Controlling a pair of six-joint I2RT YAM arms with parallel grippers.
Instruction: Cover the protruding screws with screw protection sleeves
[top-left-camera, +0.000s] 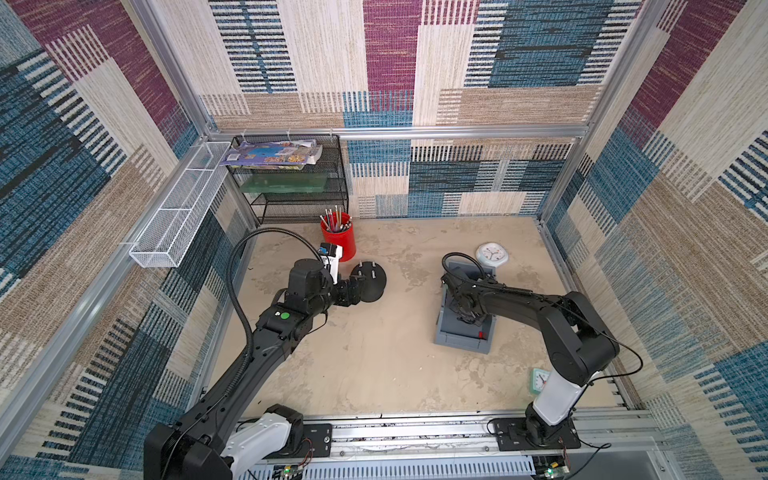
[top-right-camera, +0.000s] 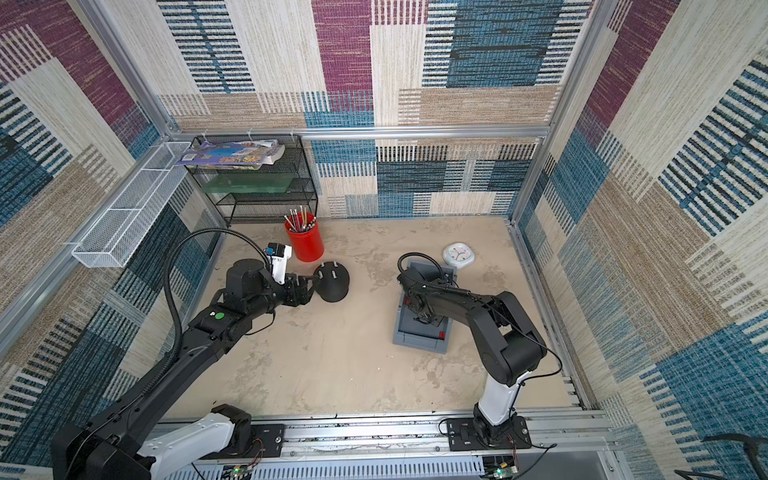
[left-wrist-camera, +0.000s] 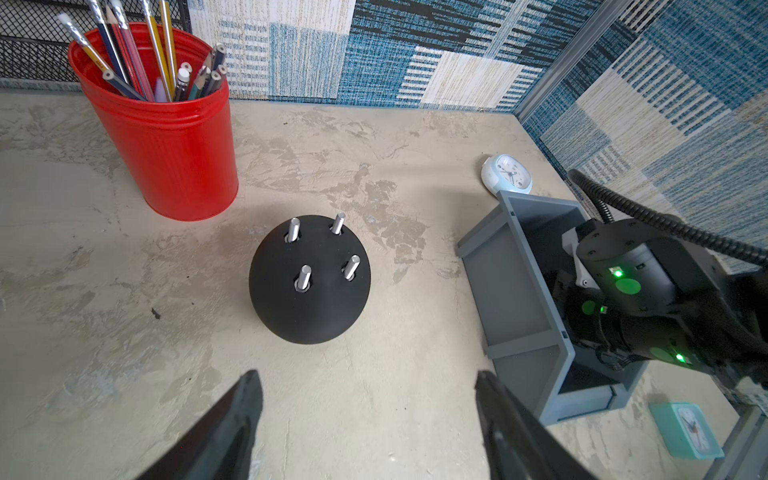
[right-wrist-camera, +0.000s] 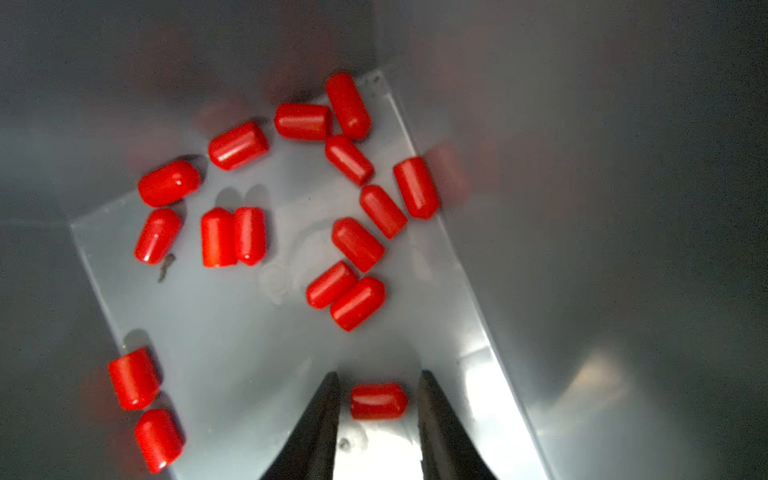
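Observation:
A black dome (left-wrist-camera: 309, 308) with several bare metal screws (left-wrist-camera: 304, 277) sticking up from it stands on the table. Close to it in the top views, my left gripper is open, with only tabletop between its fingers. Inside the grey bin (top-left-camera: 464, 344) is my right gripper, its fingers apart on either side of one red sleeve (right-wrist-camera: 378, 401). Gaps show between that sleeve and both fingertips. Several more red sleeves (right-wrist-camera: 357, 244) lie scattered over the bin floor, some against the walls.
Behind the dome stands a red bucket of brushes and pencils (left-wrist-camera: 172, 152). A white clock (top-left-camera: 491, 254) is behind the bin, a green clock (top-left-camera: 540, 379) nearer the front right. High bin walls (right-wrist-camera: 592, 200) surround my right gripper. The table's middle is clear.

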